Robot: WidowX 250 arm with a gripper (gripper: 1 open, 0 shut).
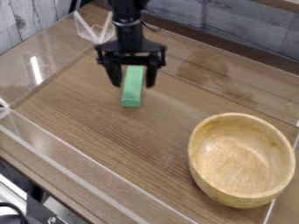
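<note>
A green rectangular block (133, 89) lies on the wooden table in the upper middle. The black gripper (124, 68) hangs just above it, its two fingers apart, one on either side near the block's far end; the motion blur hides whether they touch it. A round tan wooden bowl (239, 162) sits at the lower right.
The table (93, 153) is bare at the left, middle and upper right. Pale cords or plastic hang at the upper left behind the arm. The table's edge shows at the lower left, with dark cables beyond it.
</note>
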